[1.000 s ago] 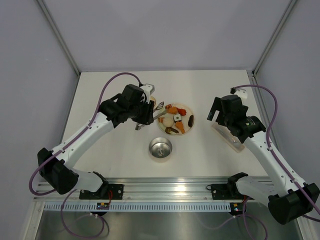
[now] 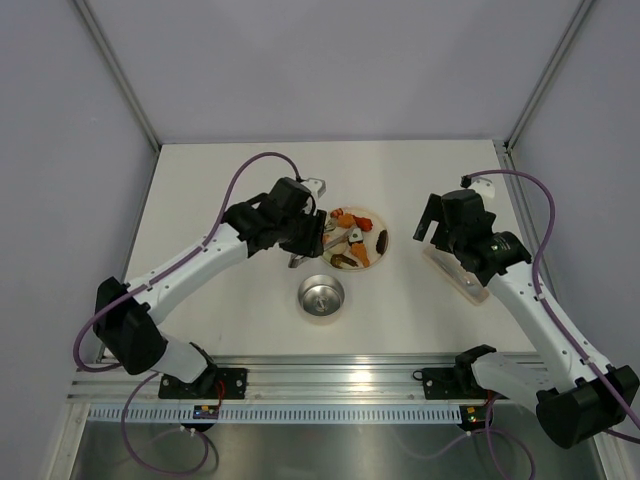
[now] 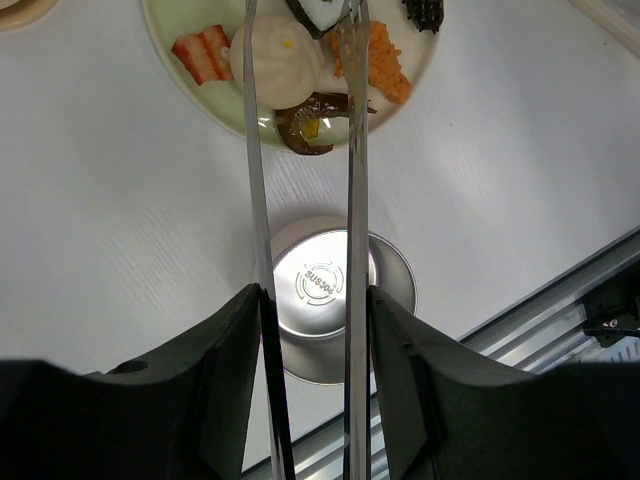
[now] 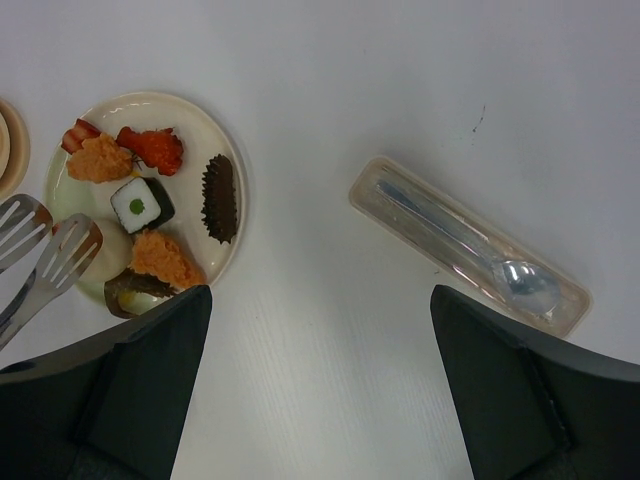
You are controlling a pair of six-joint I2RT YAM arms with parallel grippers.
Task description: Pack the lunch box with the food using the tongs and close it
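Observation:
My left gripper point(image 2: 318, 240) hangs over the plate point(image 2: 370, 220) of food, open, the two long arms of the metal tongs it holds spread over a white bun point(image 3: 275, 65) and fried chicken point(image 3: 385, 70). The plate also holds a rice ball point(image 4: 135, 205), red food point(image 4: 155, 150), dark food point(image 4: 220, 200) and a brown pepper-like piece point(image 3: 305, 130). A round steel container point(image 2: 321, 298) sits in front of the plate. My right gripper point(image 2: 430, 225) is open with nothing between its fingers, to the plate's right.
A long clear case point(image 4: 400, 205) with a spoon lies at the right of the table. A round wooden item point(image 4: 15, 135) is partly visible behind the plate. The left of the table is clear.
My left gripper has moved right and toward the front, farther over the plate. The right arm and the food look unchanged.

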